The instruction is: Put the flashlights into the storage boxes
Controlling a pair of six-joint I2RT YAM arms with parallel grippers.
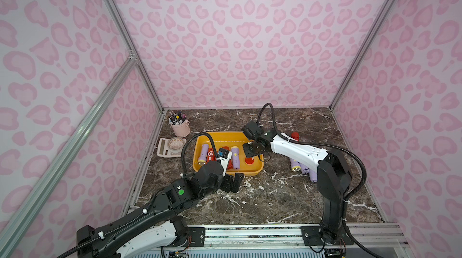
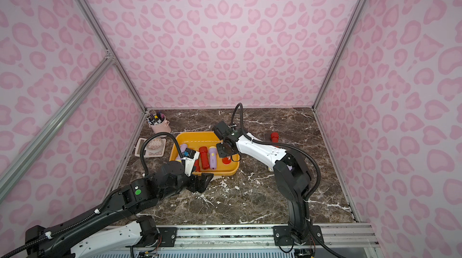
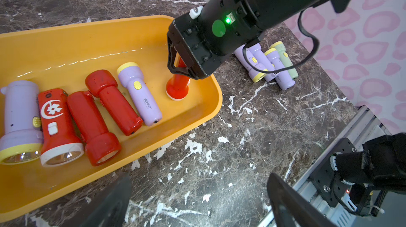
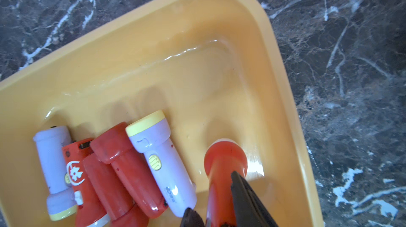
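A yellow box holds a row of purple and red flashlights, among them a purple flashlight at the row's right. Inside its right end, my right gripper is shut on an upright red flashlight, its wide end low in the box. My left gripper is open, raised above the table at the near side of the box, its fingers empty and blurred in its wrist view. More purple flashlights and a green one lie on the table right of the box; a red one is behind them.
A pink pen cup and a pale tray with an object on it stand left of the box. The marble table's front middle is clear. Walls surround the table.
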